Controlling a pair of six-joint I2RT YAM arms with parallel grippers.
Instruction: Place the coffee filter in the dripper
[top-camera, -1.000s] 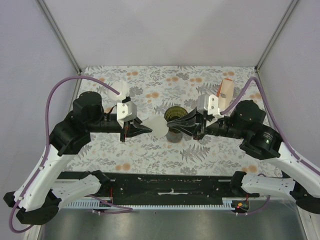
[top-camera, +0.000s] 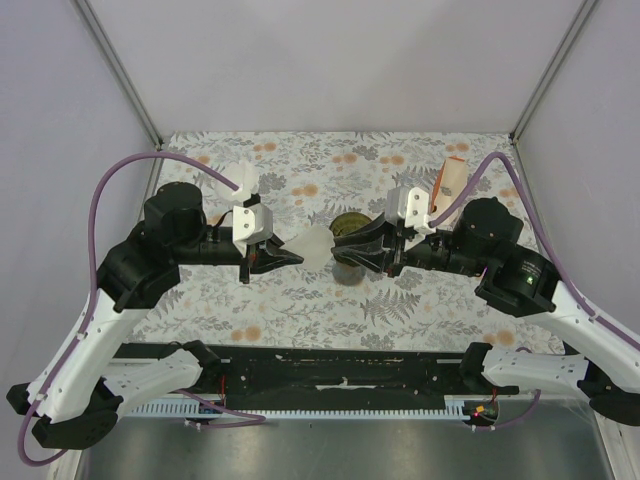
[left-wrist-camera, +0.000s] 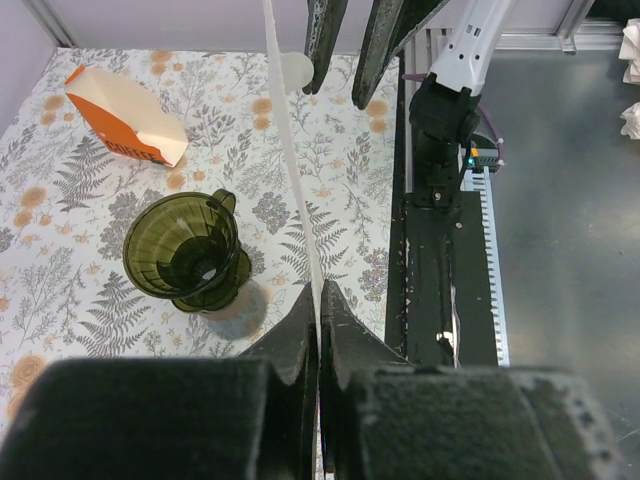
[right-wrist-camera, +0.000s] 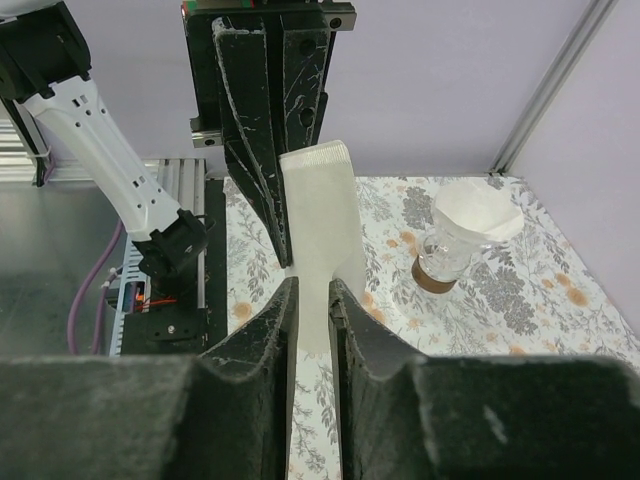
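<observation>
The white paper filter (top-camera: 306, 247) hangs in the air between my two grippers, edge-on in the left wrist view. My left gripper is shut on it. My right gripper has its fingertips at the filter, slightly parted; whether they hold it is unclear. The green dripper (left-wrist-camera: 180, 250) stands on a clear glass vessel below, partly hidden from above by the right gripper.
An orange-and-white filter pack lies at the back right. A clear vessel with white paper in its top (right-wrist-camera: 445, 250) stands at the left side. The patterned table (top-camera: 245, 310) is otherwise clear.
My right gripper has shifted slightly left toward the filter and its fingers look a little further apart. The left arm is still.
</observation>
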